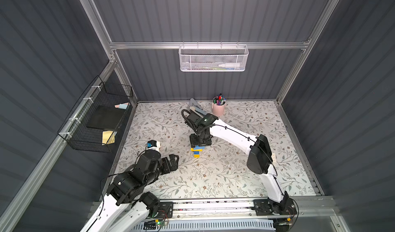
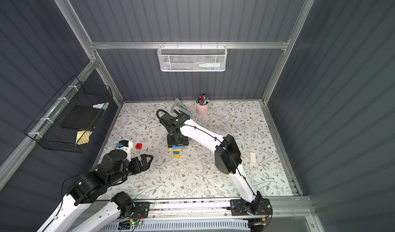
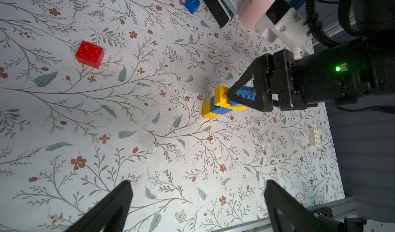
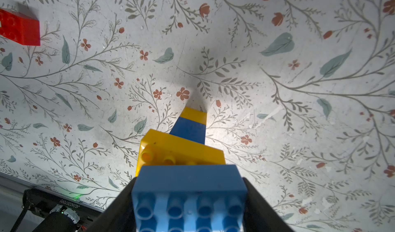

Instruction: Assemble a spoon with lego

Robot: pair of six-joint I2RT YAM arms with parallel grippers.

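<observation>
At the middle of the table, my right gripper is shut on a light blue brick (image 4: 189, 182), which sits against a yellow brick (image 4: 168, 143) on a stack with dark blue (image 4: 189, 129) and yellow parts underneath; whether they are fully joined I cannot tell. My left gripper (image 1: 170, 162) stands open, apart from the stack at the left, nothing between its fingers. A red brick (image 3: 89, 54) and a small blue brick (image 3: 191, 3) lie loose on the table.
A pink pen cup (image 1: 218, 108) and grey objects (image 3: 214, 3) stand or lie at the back. A white brick (image 2: 252, 157) lies at the right. Wire baskets hang on the back (image 1: 213, 57) and left walls. The front middle is clear.
</observation>
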